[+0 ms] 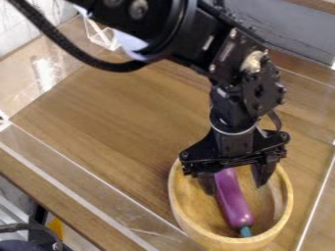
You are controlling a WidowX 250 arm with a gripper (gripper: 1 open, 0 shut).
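A wooden bowl (186, 210) sits at the lower right of the table. In it lies a purple eggplant (234, 204) with a teal tip toward the front. My black gripper (229, 172) hangs just over the bowl's back half, its fingers open around the upper end of the eggplant, partly hiding that end. Whether the fingers touch it is not clear.
The wooden table (105, 118) is clear to the left of and behind the bowl. A clear edging runs along its left side, and a grey wall stands at the back. A black cable arches over the upper left.
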